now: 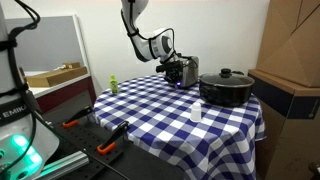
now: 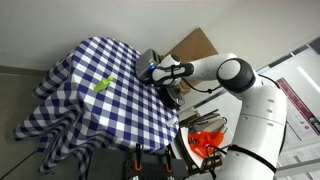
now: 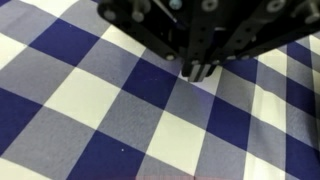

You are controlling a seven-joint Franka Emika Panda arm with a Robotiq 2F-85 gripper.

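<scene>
My gripper is shut, and nothing shows between its fingers in the wrist view. Below it lies the blue-and-white checked tablecloth (image 3: 110,100); the fingertips look close to the cloth, but whether they touch cannot be told. In exterior view 1 the arm reaches to the far part of the table, beside a silver appliance or pot (image 1: 189,72). A green bottle-like object (image 1: 113,84) stands at the table's left side, well apart from the gripper. Nearer the camera is a small white object (image 1: 196,113), upright on the cloth.
A large black lidded pot (image 1: 226,88) stands on the right part of the table. Cardboard boxes (image 1: 286,110) are stacked beyond the right edge. The middle of the cloth is clear between the green and white objects.
</scene>
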